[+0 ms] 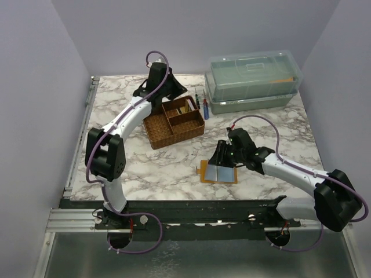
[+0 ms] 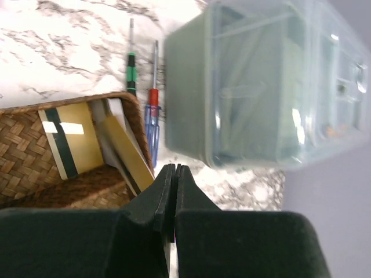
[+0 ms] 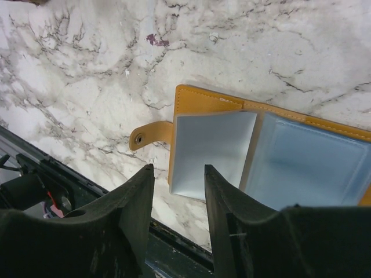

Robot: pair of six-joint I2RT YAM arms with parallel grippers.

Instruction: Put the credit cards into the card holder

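Note:
The woven basket (image 1: 175,141) holds cards in its back right compartment. In the left wrist view, a gold card with a dark stripe (image 2: 78,138) lies flat, and another gold card (image 2: 134,159) leans by the basket wall. My left gripper is shut above them, its tips together; a narrow strip shows beneath its fingers, and I cannot tell whether it is between them. The tan card holder (image 3: 204,103) lies spread on the table with clear sleeves (image 3: 203,149) showing. Above its left edge, my right gripper is open and empty.
Two screwdrivers, one green (image 2: 131,72) and one red and blue (image 2: 152,119), lie between the basket and a lidded clear box (image 1: 253,78). Bare marble (image 1: 133,171) stretches in front of the basket.

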